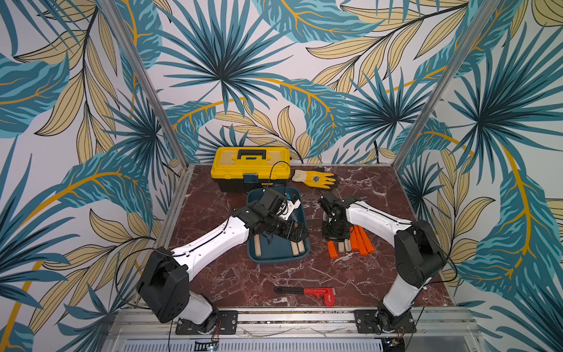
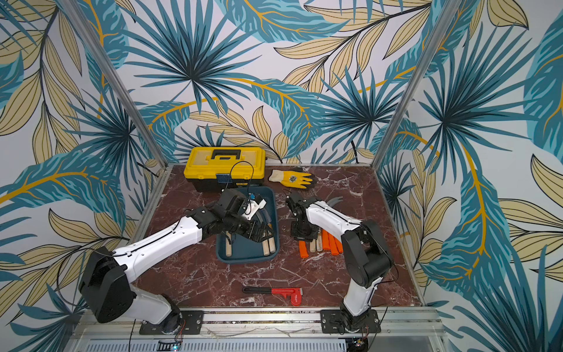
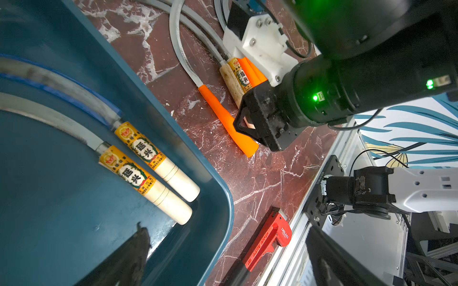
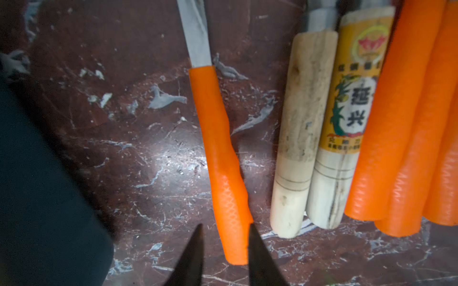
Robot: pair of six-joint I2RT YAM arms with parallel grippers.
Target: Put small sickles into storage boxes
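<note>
The blue storage box (image 1: 275,257) holds wooden-handled sickles, two seen clearly in the left wrist view (image 3: 157,195). My left gripper hangs over it, open, its fingers apart with nothing between them. To its right, more sickles lie on the table: a lone orange-handled one (image 4: 214,143), two wooden-handled ones (image 4: 298,119) and several orange ones (image 4: 391,143). My right gripper is low above the lone orange handle's lower end, fingers apart; whether it touches the handle I cannot tell.
A yellow toolbox (image 1: 249,164) and yellow glove (image 1: 315,179) lie at the back. A red pipe wrench (image 1: 316,293) lies at the front. The table is clear at far left and around the wrench.
</note>
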